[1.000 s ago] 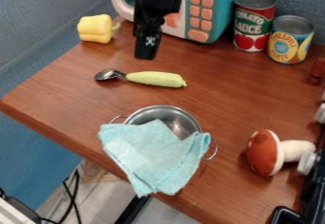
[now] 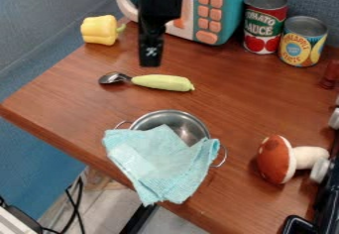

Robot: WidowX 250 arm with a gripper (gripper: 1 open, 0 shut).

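My black gripper [image 2: 153, 52] hangs in the upper middle of the view, in front of the toy microwave [image 2: 212, 15]; whether its fingers are apart cannot be made out. Below it lies a spoon with a pale yellow handle [image 2: 162, 82]. A steel pot [image 2: 169, 119] with two handles stands near the front edge, a light blue cloth [image 2: 159, 167] draped in and over it. A yellow pepper [image 2: 101, 30] sits at the back left. A toy mushroom [image 2: 277, 160] lies at the right.
Two cans, tomato sauce [image 2: 264, 25] and a yellow one [image 2: 302, 42], stand at the back right, a small red-brown bottle [image 2: 331, 74] nearby. A black object [image 2: 318, 213] lines the right edge. The table's left part is clear.
My gripper has shifted slightly left. The objects on the table have not moved.
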